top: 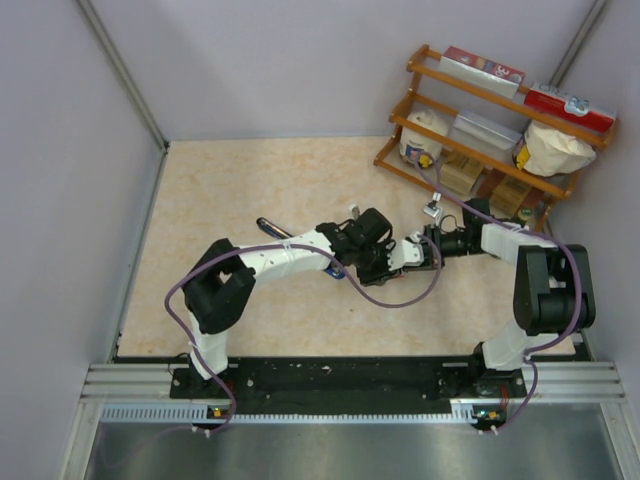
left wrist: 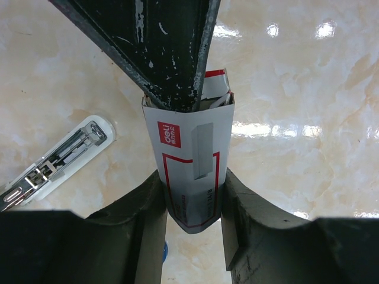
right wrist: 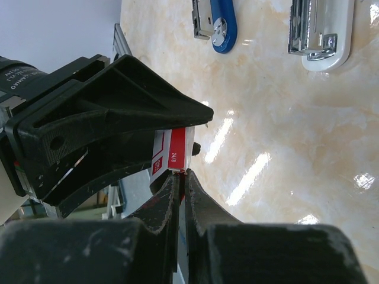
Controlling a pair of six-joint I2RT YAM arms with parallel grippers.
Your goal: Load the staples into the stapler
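A small white-and-red staple box (left wrist: 192, 151) is squeezed between the fingers of my left gripper in the left wrist view, its upper end open with flaps raised. My right gripper is shut, its tips at that open end; whether any thin flap or staple lies between them cannot be told. In the right wrist view the left fingers (right wrist: 148, 109) clasp the box. A white stapler (left wrist: 62, 160) with a metal rail lies on the table, and a blue-handled stapler part (right wrist: 224, 23) shows at the top.
A wooden shelf (top: 480, 92) with boxes and bags stands at the back right. Near its foot lies a small pale item (top: 433, 207). The left and front of the marble-patterned table (top: 225, 180) are mostly bare.
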